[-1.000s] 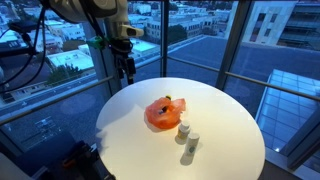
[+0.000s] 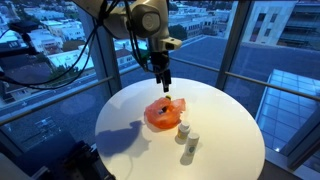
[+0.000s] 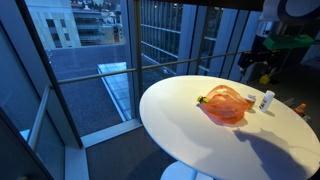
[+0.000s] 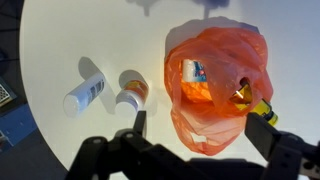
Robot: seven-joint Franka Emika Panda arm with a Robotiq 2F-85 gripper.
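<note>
On the round white table [image 2: 120,135] lies a crumpled orange plastic bag [image 2: 163,116]. Through its opening the wrist view shows a small white, red and blue item [image 4: 193,71] inside, and something black and yellow [image 4: 262,110] at the bag's right side. My gripper [image 2: 163,80] hangs above the table over the bag, clear of it. In the wrist view its two dark fingers [image 4: 97,152] stand wide apart, open, with nothing held between them.
Two white bottles stand near the bag: a shorter one [image 2: 184,130] close beside it and a taller one [image 2: 192,143] nearer the table's edge. Bare tabletop lies to the left and right. Windows surround the table.
The arm has swung rightward across exterior view 1, bringing the gripper from beyond the table's left part to above the bag. The bag and bottles have stayed put.
</note>
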